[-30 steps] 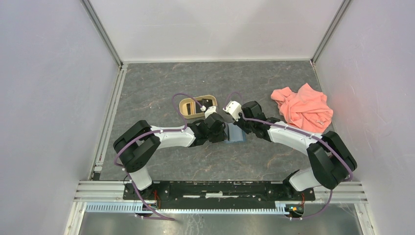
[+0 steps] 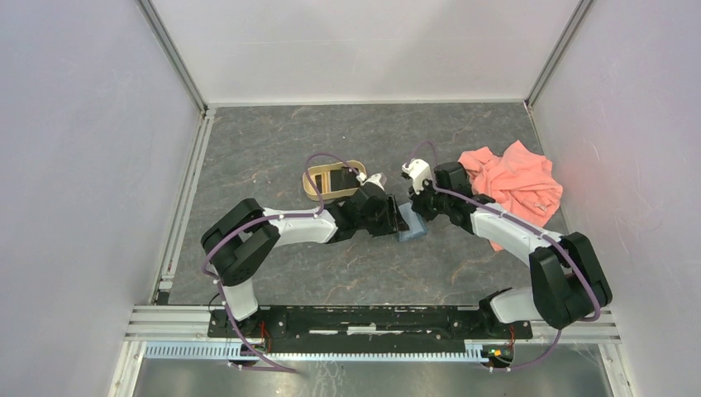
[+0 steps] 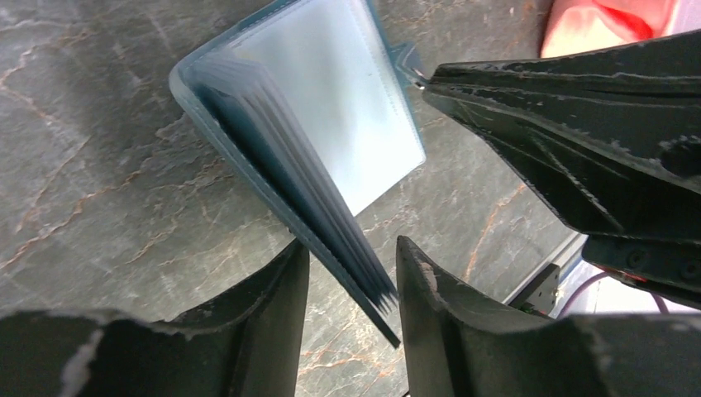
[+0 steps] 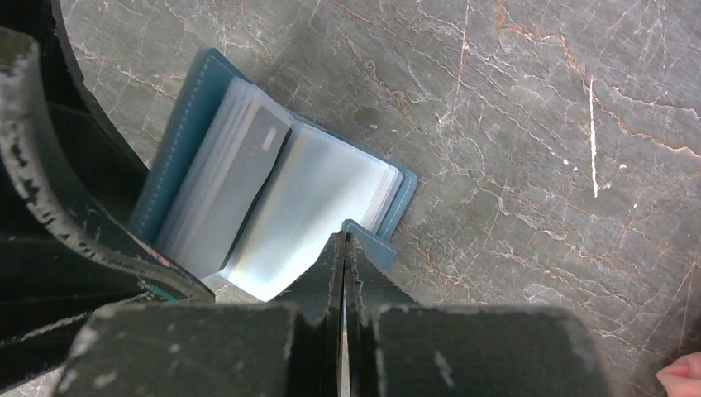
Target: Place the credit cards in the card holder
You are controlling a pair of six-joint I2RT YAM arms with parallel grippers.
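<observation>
The blue card holder (image 2: 411,223) lies open on the grey table with clear sleeves (image 4: 306,207). My left gripper is part open around the raised edge of the holder's cover and stacked sleeves (image 3: 289,174), at the holder's left side in the top view. My right gripper is shut at the holder's small blue tab (image 4: 372,244); whether the tab is between its fingertips is hard to tell.
A tan tray (image 2: 307,184) holding dark cards stands behind my left gripper. A pink cloth (image 2: 521,182) lies at the right. The back and front of the table have free room.
Both grippers have moved toward the right in the top view over the last second. The holder has shifted right and turned slightly.
</observation>
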